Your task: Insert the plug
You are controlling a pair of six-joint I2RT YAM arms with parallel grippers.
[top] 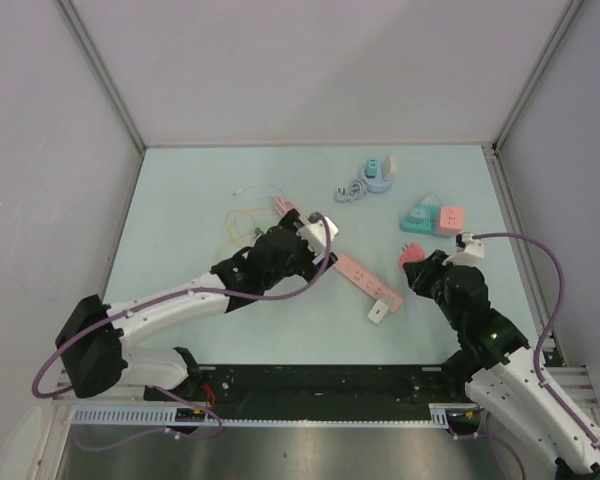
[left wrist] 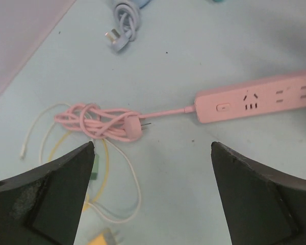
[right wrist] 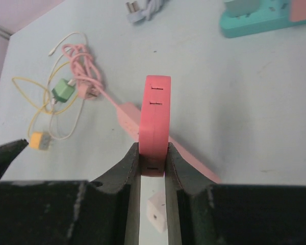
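Observation:
A pink plug [top: 412, 254] is held in my right gripper [top: 417, 268], right of the power strip, its prongs showing in the top view. In the right wrist view the plug [right wrist: 154, 122] stands upright between the closed fingertips. The long pink power strip [top: 365, 278] lies diagonally on the table. Its sockets show in the left wrist view, where the strip [left wrist: 260, 98] sits beyond the fingers. My left gripper [top: 315, 238] hangs open near the strip's upper-left end, nothing between its fingers.
A white block [top: 378, 310] rests against the strip's lower end. Coiled pink cord [left wrist: 99, 121] and thin yellow and white cables lie at left. Teal and pink blocks [top: 435, 218] stand at right, with a grey cable [top: 351, 190] farther back. The front of the table is clear.

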